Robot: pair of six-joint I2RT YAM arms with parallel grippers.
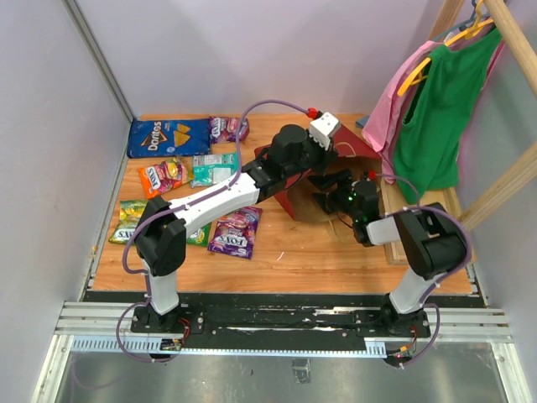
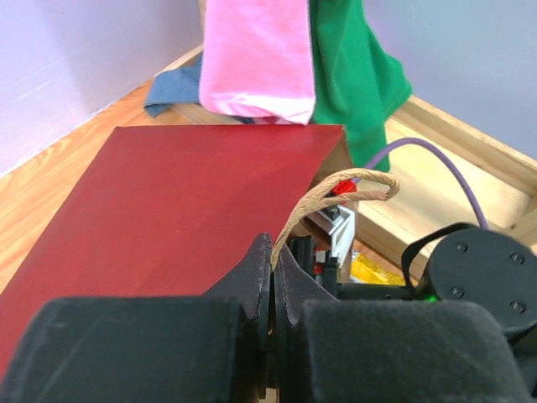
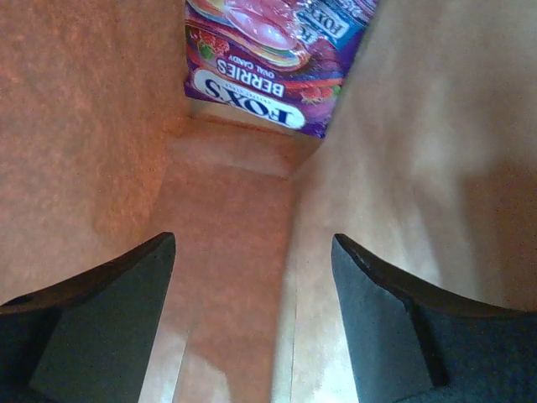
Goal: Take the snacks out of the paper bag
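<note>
The red paper bag lies tilted with its mouth toward my right arm. My left gripper is shut on the bag's twisted paper handle, above the bag's red side. My right gripper reaches into the bag, fingers apart with nothing between them. In the right wrist view a purple Fox's Berries candy pack sits deeper inside, beyond the fingertips; in the top view the bag's interior is mostly hidden by the arms.
Several snack packs, including blue Doritos and a purple pack, lie on the table's left half. A wooden rack with pink and green garments stands at the right. The front middle of the table is fairly clear.
</note>
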